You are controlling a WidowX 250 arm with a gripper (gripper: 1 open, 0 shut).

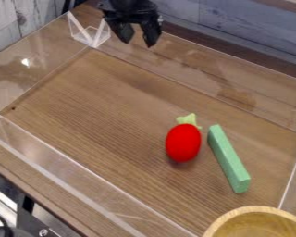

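Note:
The black gripper (136,30) hangs at the top centre of the camera view, above the back of the wooden floor of the work area. Its fingers are small and dark; whether they are open or shut is hard to make out. On the right half lie a red oval object (183,143) with a small light-green top and a long pale green bar (228,157) beside it, both well away from the gripper.
A yellow bowl (255,223) sits at the bottom right, partly out of frame. Clear plastic pieces stand along the left side and by the upper left corner. The middle and left of the wooden surface are bare.

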